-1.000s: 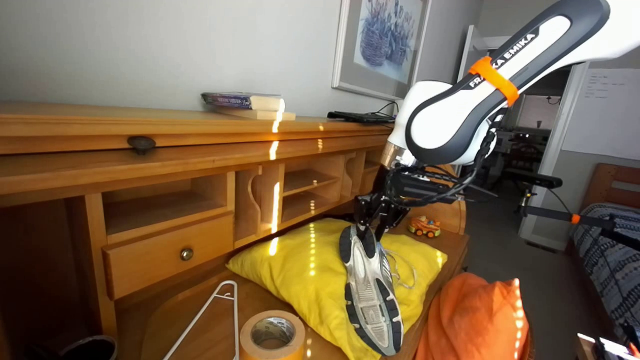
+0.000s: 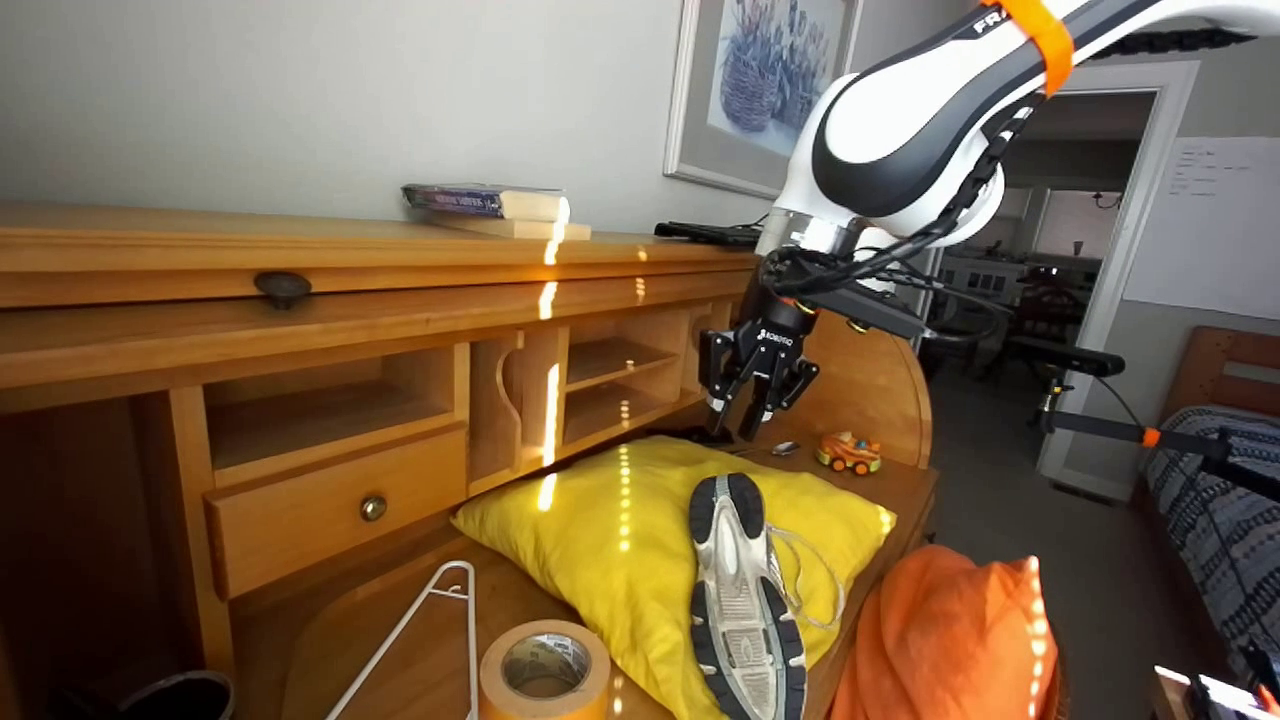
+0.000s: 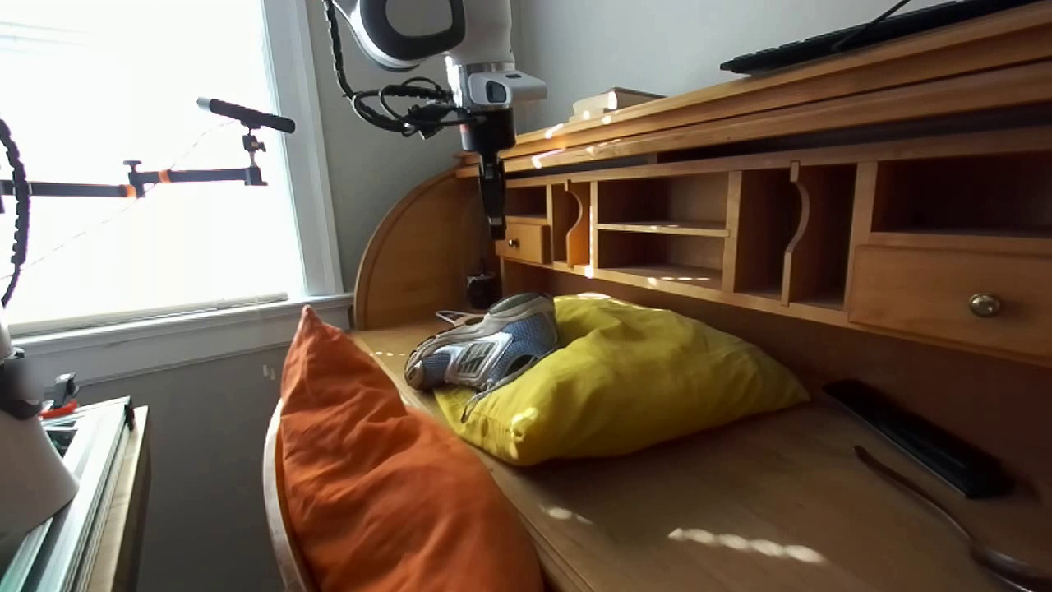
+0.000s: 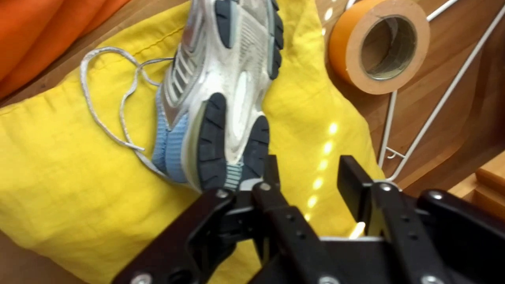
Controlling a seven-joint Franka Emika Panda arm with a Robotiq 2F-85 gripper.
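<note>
A white and blue running shoe point(image 2: 741, 606) rests on the yellow pillow point(image 2: 600, 528) with its sole facing exterior view 1. Above the pillow, beyond the heel end of the shoe, hangs my gripper point(image 2: 735, 430). In the wrist view its fingertips stand part open, and only yellow cloth shows behind the gap. The shoe point(image 4: 232, 80) lies to the left of that gap, its heel partly hidden by one finger point(image 4: 272, 174). Exterior view 2 shows the gripper point(image 3: 496, 232) clear above the shoe point(image 3: 493, 345), which leans against the pillow.
An orange tape roll point(image 2: 546, 672) and a white hanger point(image 2: 408, 624) lie on the desk in front of the pillow. An orange toy car point(image 2: 848, 454) stands at the far end. Cubbyholes line the back; an orange cushion point(image 2: 948, 636) is beside the desk.
A second ago my gripper was down at the shoe's heel. Now it is higher and apart from the shoe, whose heel end sits slightly lower on the pillow.
</note>
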